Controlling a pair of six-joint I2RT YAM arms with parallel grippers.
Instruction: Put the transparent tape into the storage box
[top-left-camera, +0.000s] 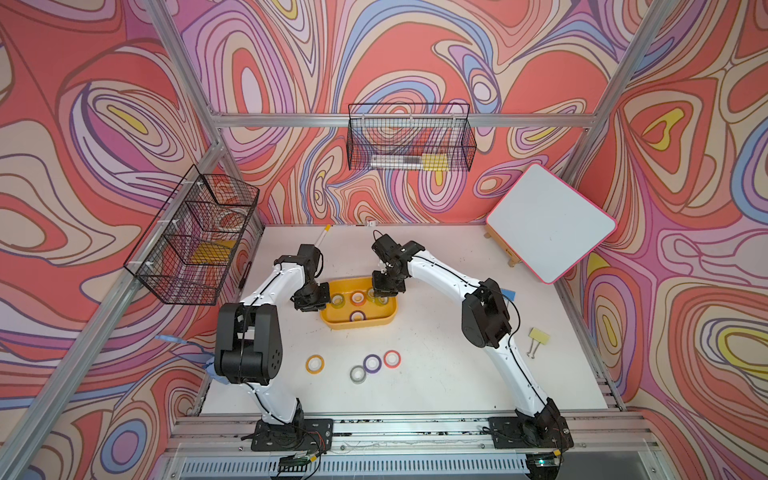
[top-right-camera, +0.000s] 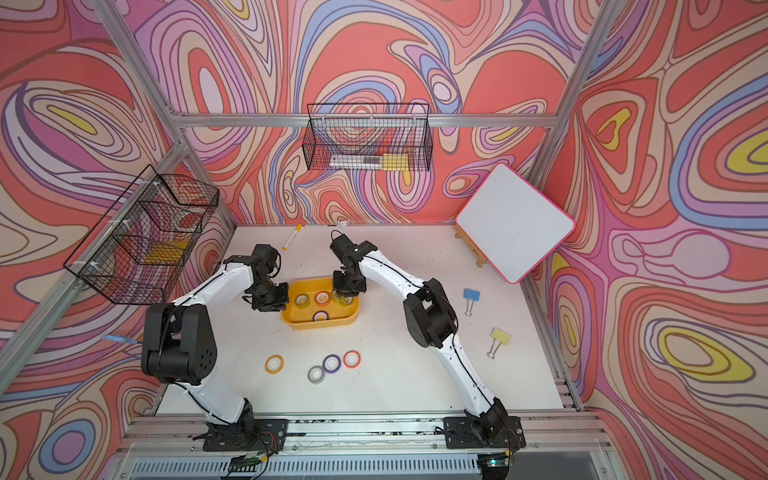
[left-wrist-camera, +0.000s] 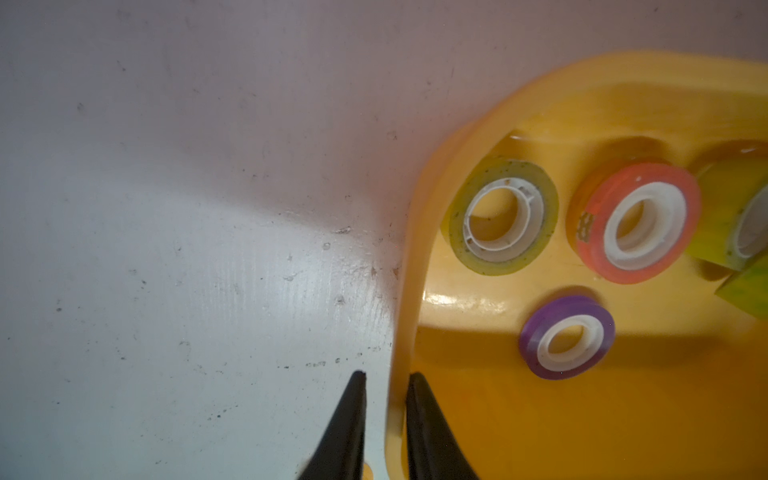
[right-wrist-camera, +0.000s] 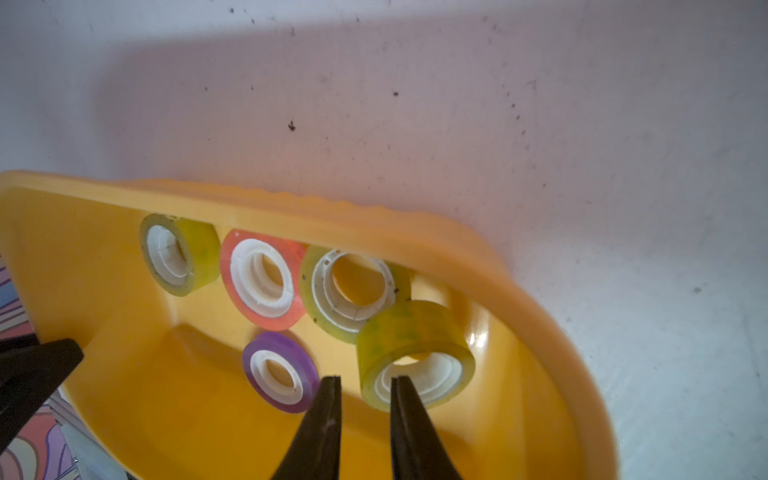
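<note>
The yellow storage box (top-left-camera: 357, 323) sits at the table's middle-left, holding several tape rolls: yellowish transparent ones (right-wrist-camera: 414, 352), a red one (left-wrist-camera: 632, 224) and a purple one (left-wrist-camera: 565, 336). My left gripper is shut on the box's left rim, a finger on each side. My right gripper is over the box's right end, part open beside the nearest yellowish roll, with nothing clearly between its fingers.
Loose rings of tape, orange (top-left-camera: 314, 356), grey (top-left-camera: 357, 381), purple (top-left-camera: 372, 371) and red (top-left-camera: 392, 365), lie in front of the box. Binder clips (top-right-camera: 501, 336) and a whiteboard (top-right-camera: 512, 224) stand at right; the table between is clear.
</note>
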